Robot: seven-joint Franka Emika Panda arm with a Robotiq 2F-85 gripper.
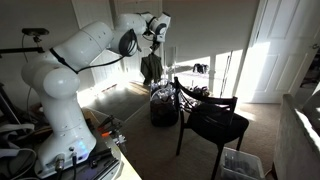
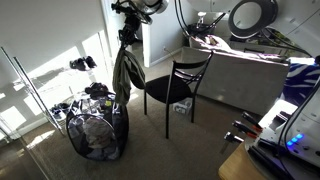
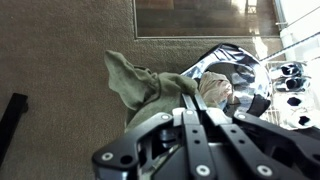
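An olive-green cloth [image 1: 151, 68] hangs from my gripper [image 1: 156, 42], high above the floor. In exterior view 2 the cloth [image 2: 126, 73] drops in long folds, its lower end close to the rim of a dark mesh laundry basket [image 2: 121, 128]. The wrist view has my gripper shut on the cloth [image 3: 147, 88], which spreads to the left of the fingertips. Beyond it the basket's opening [image 3: 238, 60] shows, with light-coloured fabric inside. Part of the basket is hidden behind the cloth and gripper.
A black chair [image 1: 212, 118] stands right of the basket. Shoes on a rack [image 2: 62, 108] line the wall behind. A clear plastic bin [image 1: 241, 164] sits at lower right. Open carpet [image 2: 150, 155] lies in front.
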